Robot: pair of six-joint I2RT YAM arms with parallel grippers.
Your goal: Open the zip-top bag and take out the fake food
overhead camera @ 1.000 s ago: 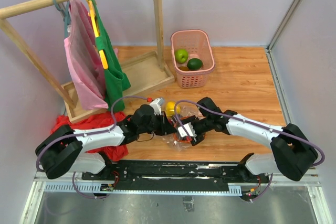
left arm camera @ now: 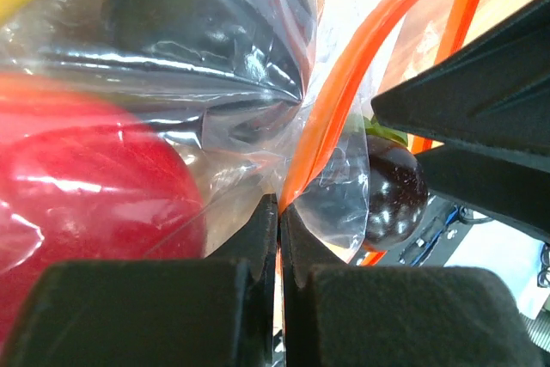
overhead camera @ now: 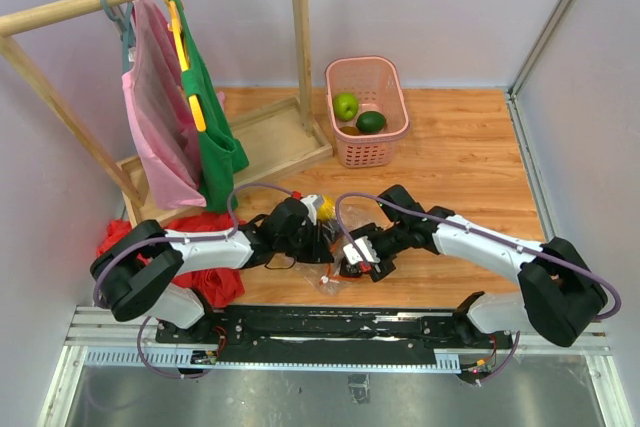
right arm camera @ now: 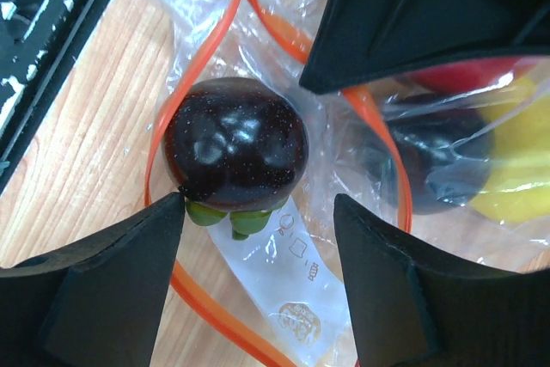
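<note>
The clear zip bag (left arm camera: 232,126) with orange edging holds a red fake food (left arm camera: 86,195), a dark one (left arm camera: 206,15) and a yellow one (right arm camera: 524,152). My left gripper is shut with its tips at the orange edging; whether the edging is pinched is unclear. My right gripper has a dark purple, green-capped mangosteen (right arm camera: 236,139) between its fingers, at the bag's mouth. In the top view both grippers meet over the bag, largely hiding it.
A pink basket (overhead camera: 365,152) with fruit stands at the back. A wooden rack with hanging clothes (overhead camera: 160,117) is at left, red cloth (overhead camera: 210,277) below it. The table's right side (overhead camera: 470,147) is clear.
The left arm has shifted slightly toward the right and front over the bag. The right gripper has moved only slightly.
</note>
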